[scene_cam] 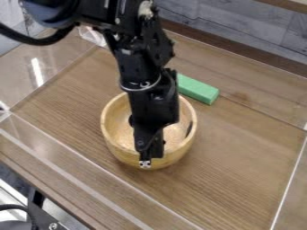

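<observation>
A black robot arm reaches down from the top into a round, light wooden bowl [120,128] in the middle of the table. My gripper [146,158] is at the bowl's near side, pointing down; its fingers look shut, and whether anything thin is between them cannot be made out. The inside of the bowl is partly hidden by the arm.
A green block [197,89] lies behind the bowl to the right. The wooden table [246,153] is clear on the right and left. A white object sits at the back left, and cables lie off the near-left edge.
</observation>
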